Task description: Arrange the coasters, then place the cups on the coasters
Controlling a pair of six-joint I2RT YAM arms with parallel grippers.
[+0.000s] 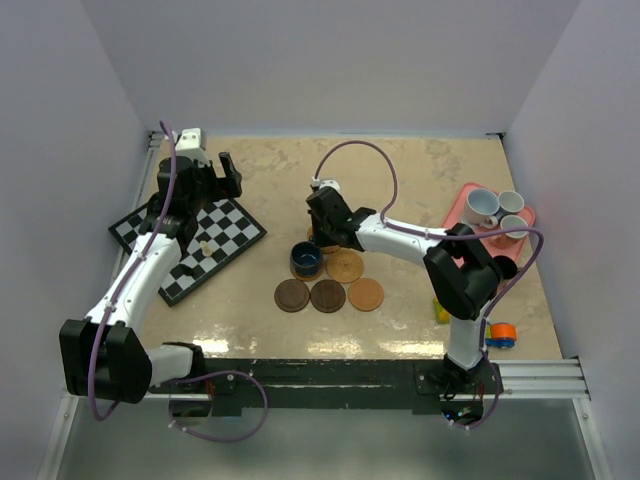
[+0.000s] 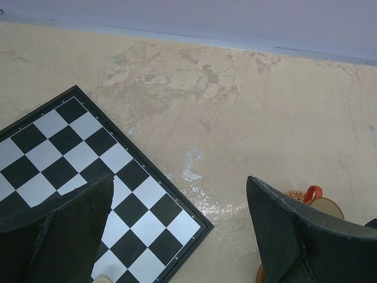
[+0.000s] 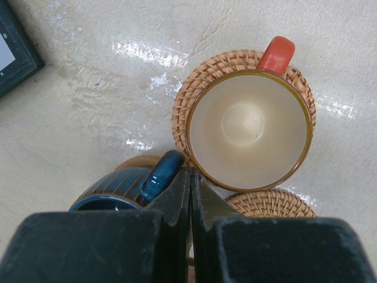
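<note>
A white-lined cup with a red handle (image 3: 247, 130) sits upright on a woven coaster (image 3: 187, 112) in the right wrist view, with a rim of weave showing around it. Beside it, a dark blue cup (image 1: 307, 259) stands on another coaster; its blue handle (image 3: 162, 175) points toward the white-lined cup. My right gripper is shut, its tips low between the two cups, close to the blue handle and the white-lined cup's rim; nothing shows between them. From above, the right gripper largely hides the white-lined cup. My left gripper hangs open and empty over the checkered board's side.
A checkered board (image 1: 222, 235) lies at left. Bare coasters, woven (image 1: 345, 266) and dark wooden (image 1: 327, 296), lie around the blue cup. At right are a pink tray (image 1: 455, 212) with several cups and an orange-blue object (image 1: 502, 335). The table's back middle is clear.
</note>
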